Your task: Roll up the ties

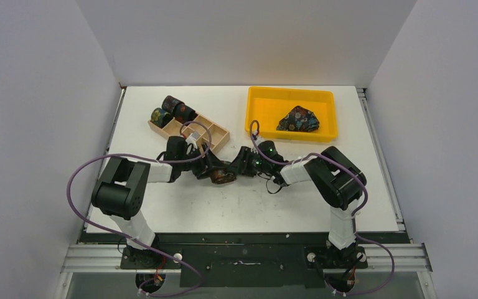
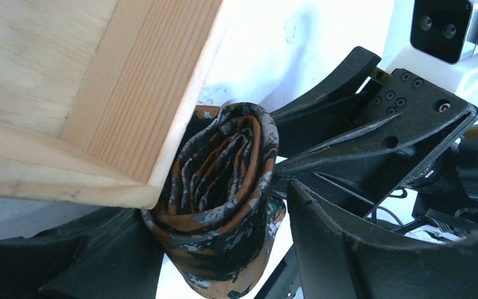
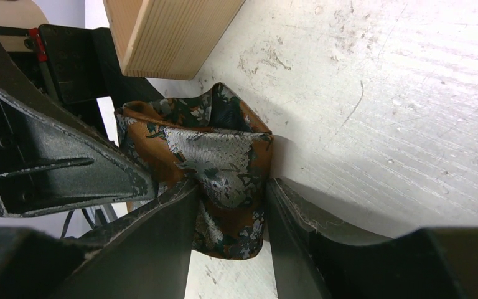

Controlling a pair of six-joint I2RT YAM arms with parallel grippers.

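Note:
A rolled tie point(image 1: 222, 176) with camouflage pattern in brown, grey and dark green sits on the white table, just below the wooden divided box point(image 1: 215, 128). My right gripper is shut on the rolled tie point(image 3: 224, 162). My left gripper is part open around the roll point(image 2: 211, 249), its fingers on either side; the coiled end faces up in the left wrist view, close against the box's edge. Three rolled ties point(image 1: 173, 104) stand in the box's far compartments.
A yellow tray point(image 1: 264, 99) at the back right holds a dark patterned heap of fabric point(image 1: 297, 119). The front of the table point(image 1: 236, 212) and its right side are otherwise clear.

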